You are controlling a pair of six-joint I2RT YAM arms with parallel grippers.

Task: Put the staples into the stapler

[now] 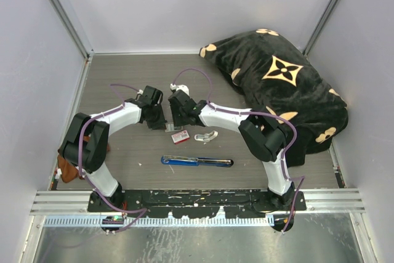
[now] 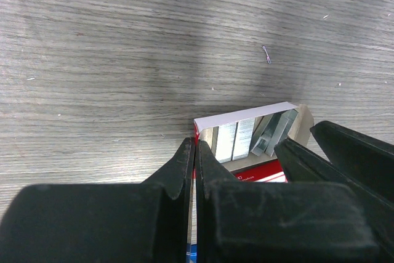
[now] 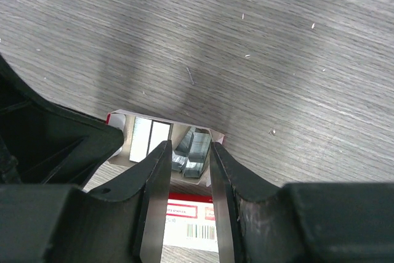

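Observation:
A small open box of staples (image 1: 173,127) lies between the two grippers, with its tan tray facing up. In the right wrist view, two bright staple strips (image 3: 149,137) lie flat at its left side, and loose, tilted strips (image 3: 197,152) lie at its right side. My left gripper is shut on the thin end wall of the box; a red edge shows between the fingertips. My right gripper stands open over the tilted strips, fingertips on either side; contact is hard to tell. The long blue-and-silver stapler (image 1: 197,161) lies open near the front.
A red-and-white cover (image 1: 180,137) lies just in front of the box. Right of it is a white, looped object (image 1: 206,136). Stray staples (image 2: 266,54) dot the wooden table. A dark cushion (image 1: 277,84) fills the back right; a brown cloth-like item lies at the front left.

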